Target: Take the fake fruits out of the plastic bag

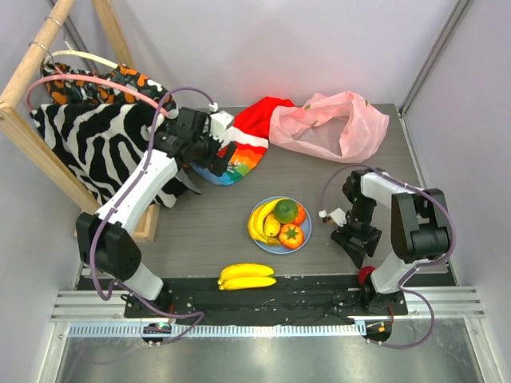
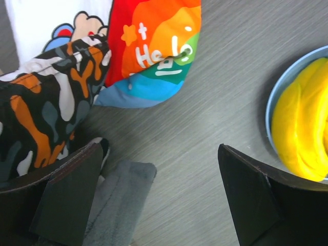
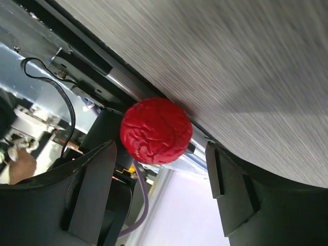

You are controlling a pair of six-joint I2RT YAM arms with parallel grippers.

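Note:
A pink plastic bag (image 1: 351, 128) lies crumpled at the back right. A blue plate (image 1: 263, 246) holds yellow bananas (image 2: 292, 118), a green fruit (image 1: 286, 211) and orange-red fruits. Two bananas (image 1: 246, 279) lie at the front edge. My left gripper (image 1: 224, 159) is open over the table beside the colorful bags, holding nothing. My right gripper (image 1: 356, 249) is open, low over the right front table edge, above a red round fruit (image 3: 156, 130) at the rail, with nothing between its fingers.
A wooden rack (image 1: 32, 144) with patterned bags fills the left. A rainbow bag (image 1: 235, 159) lies at the back middle. The table around the plate is bare.

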